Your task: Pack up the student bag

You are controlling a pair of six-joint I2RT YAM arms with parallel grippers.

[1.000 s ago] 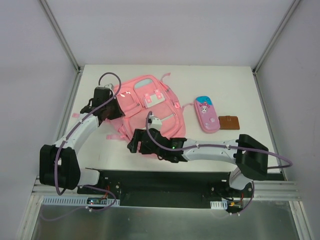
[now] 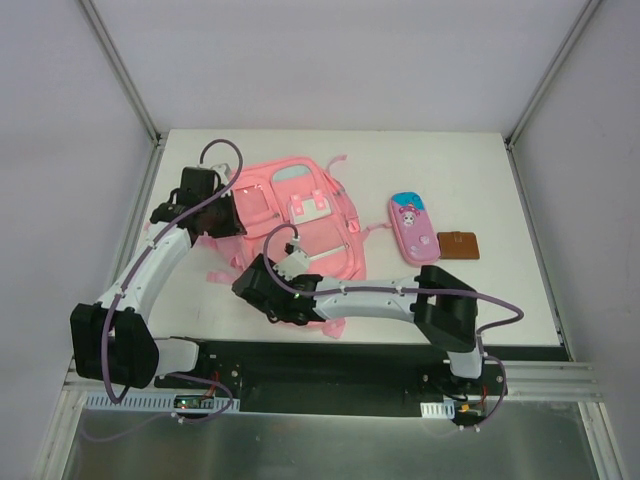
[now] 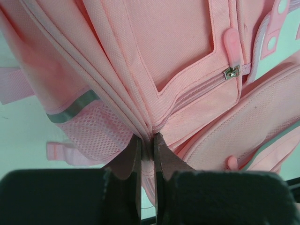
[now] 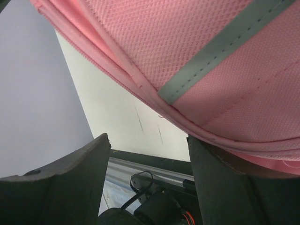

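The pink backpack (image 2: 320,240) lies on the white table, its front pocket with zipper pull (image 3: 232,49) facing up. My left gripper is shut on the backpack's fabric edge at its left side, pinching a piped seam. My right gripper is at the bag's lower-left, its fingers apart, one finger against or just under a pink fabric edge with a grey stripe (image 4: 206,61); nothing shows held. A pink pencil case (image 2: 414,230) and a brown wallet (image 2: 457,246) lie to the right of the bag.
Bare table (image 2: 460,170) surrounds the pencil case and wallet at the right and back. The table's front edge runs just below the right arm, with a dark gap and rail beyond it.
The right arm has shifted left toward the bag's lower-left part. The left arm and the bag's upper left have moved slightly left.
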